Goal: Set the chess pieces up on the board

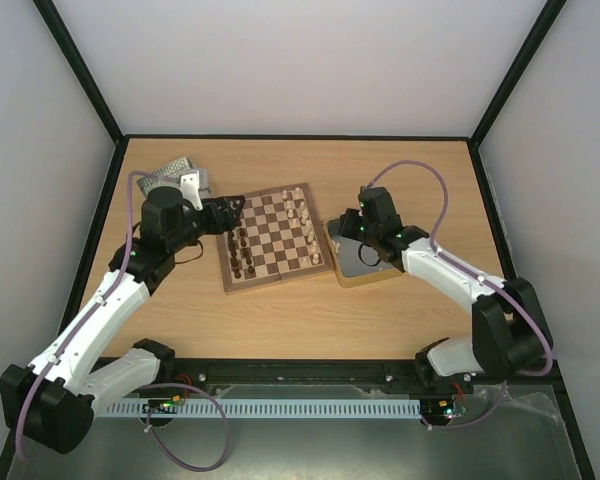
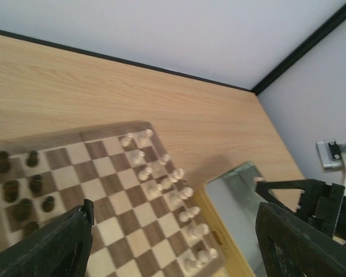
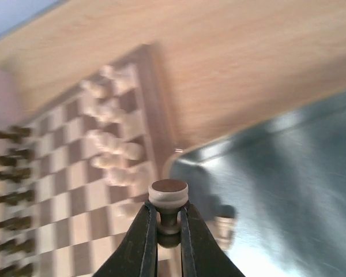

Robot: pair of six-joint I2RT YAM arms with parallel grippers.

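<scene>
The chessboard (image 1: 272,236) has dark pieces (image 2: 36,183) along its left side and light pieces (image 2: 143,173) along its right side. My right gripper is shut on a chess piece (image 3: 168,194) with a pale band and dark parts, held above the edge of the tray (image 1: 363,274) beside the board. A light piece (image 3: 225,226) is in the tray, blurred. My left gripper (image 1: 230,212) stands open above the board's upper left; in the left wrist view nothing is between its fingers.
A grey patterned object (image 1: 158,170) sits at the back left, partly behind the left arm. Bare table (image 1: 280,320) shows in front of the board and behind it. Walls enclose the table.
</scene>
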